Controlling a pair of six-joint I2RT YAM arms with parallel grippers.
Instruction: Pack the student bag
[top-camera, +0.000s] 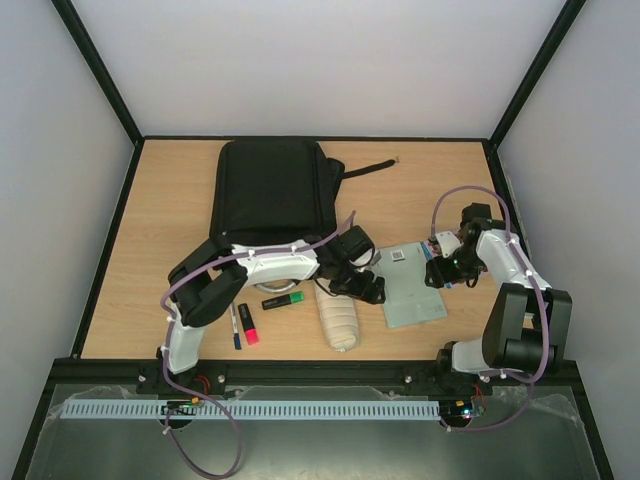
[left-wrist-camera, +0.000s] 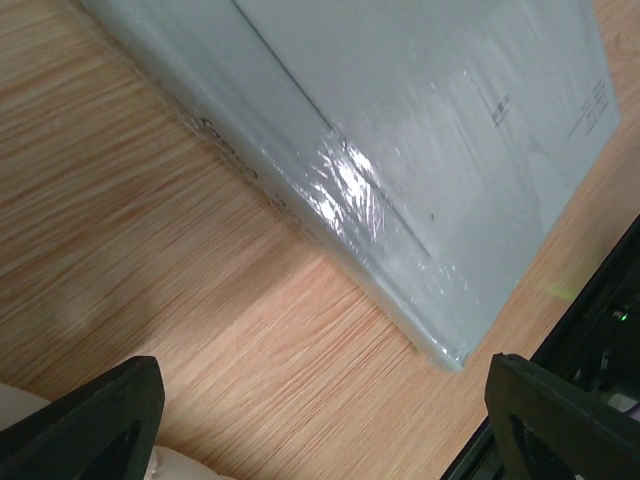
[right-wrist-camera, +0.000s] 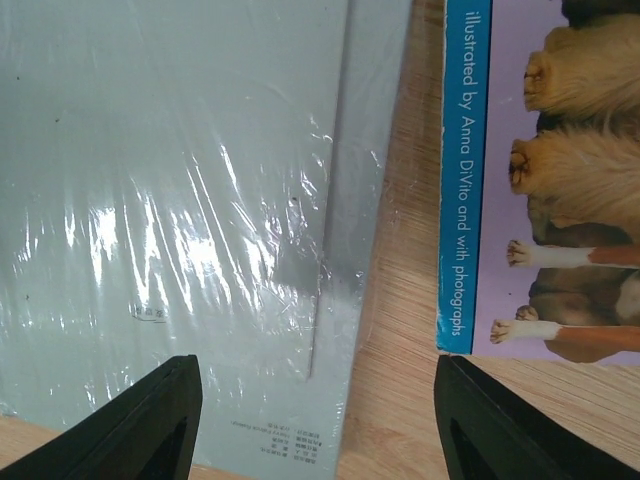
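The black bag (top-camera: 275, 185) lies at the back left of the table. A grey plastic-wrapped folder (top-camera: 410, 300) lies flat at the right. Beside its left edge is the beige, puffy pencil case (top-camera: 338, 318). My left gripper stands open over the strip of wood by the folder's corner, nothing between its fingers; the pencil case (left-wrist-camera: 185, 467) shows partly behind its left finger. My right gripper is part open above the folder's right edge (right-wrist-camera: 355, 270), holding nothing. A picture book (right-wrist-camera: 570, 170) with a blue spine lies just right of the folder.
A green-capped marker (top-camera: 283, 300), a pink-capped marker (top-camera: 248, 324) and a thin blue pen (top-camera: 235, 327) lie left of the pencil case. The bag's strap (top-camera: 370, 169) stretches right. Bare wood fills the back right and left side.
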